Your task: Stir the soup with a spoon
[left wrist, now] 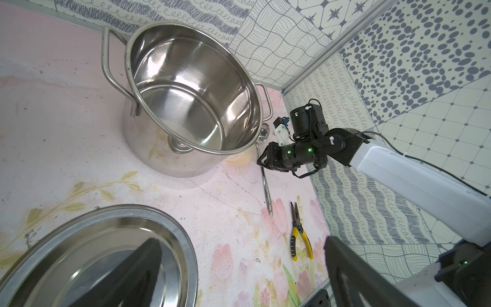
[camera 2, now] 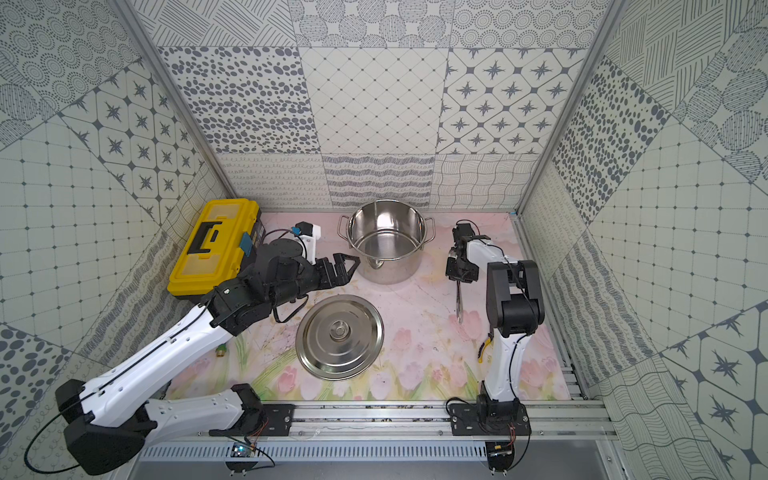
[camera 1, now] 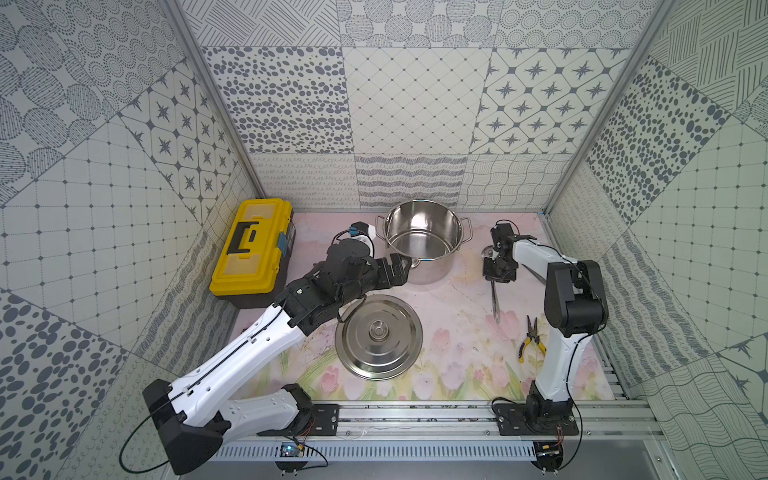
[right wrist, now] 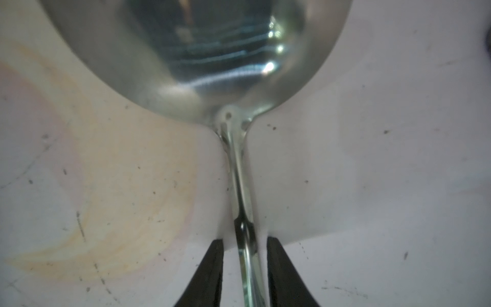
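Note:
The steel pot (camera 1: 432,268) stands at the back middle, and no soup shows inside it. A steel ladle (right wrist: 199,56) lies right of the pot, bowl toward the back and handle (left wrist: 267,194) pointing forward. My right gripper is low over that handle near the bowl, part open, one finger on each side, with small gaps showing. My left gripper hangs open above the table near the pot and lid, nothing between its fingers.
The pot lid (camera 1: 400,344) lies in front of the pot. A yellow toolbox (camera 1: 248,264) is at back left. Yellow-handled pliers (camera 1: 533,340) lie front right. The middle front of the table is fairly clear.

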